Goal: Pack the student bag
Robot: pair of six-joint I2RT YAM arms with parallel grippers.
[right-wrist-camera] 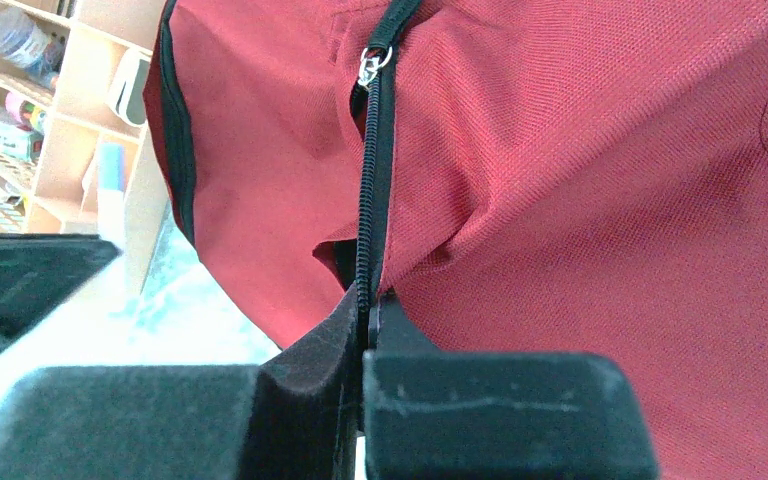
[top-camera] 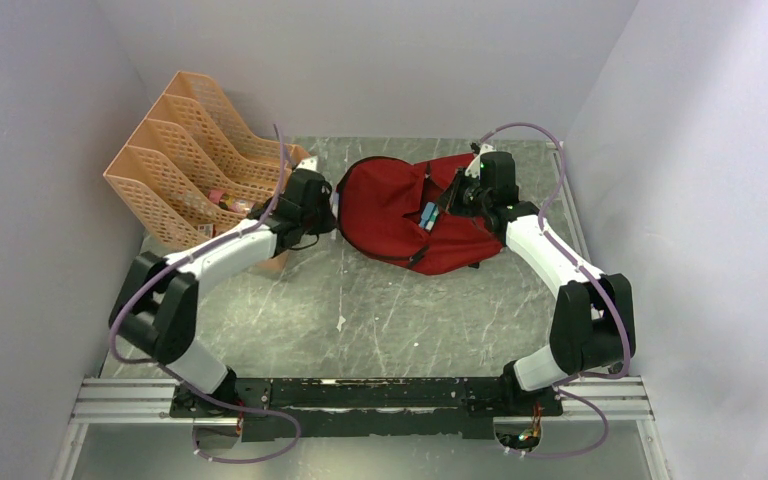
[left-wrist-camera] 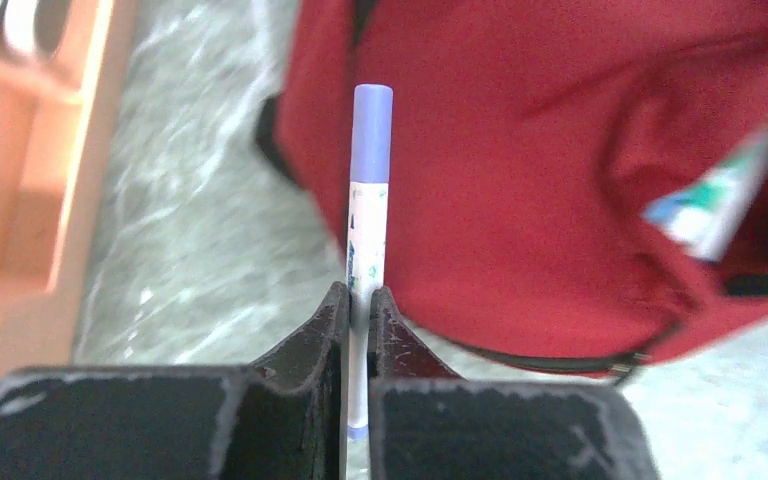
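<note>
The red bag [top-camera: 378, 205] lies on the table, its mouth gaping towards its right part. Upright in the left wrist view is a white marker [left-wrist-camera: 368, 230] with violet-blue ends, and my left gripper is shut on it. It hangs between the organizer and the bag's left edge. My right gripper is shut on the bag's dark zipper edge [right-wrist-camera: 378, 180], with that flap pulled up. Light blue and white items [top-camera: 428, 216] show inside the opening; most of the inside is hidden.
A peach organizer [top-camera: 150, 172] with several compartments stands at the left; a pink-capped bottle [top-camera: 228, 200] and other stationery lie in it. The grey table [top-camera: 390, 325] in front is clear apart from a small white scrap [top-camera: 341, 323].
</note>
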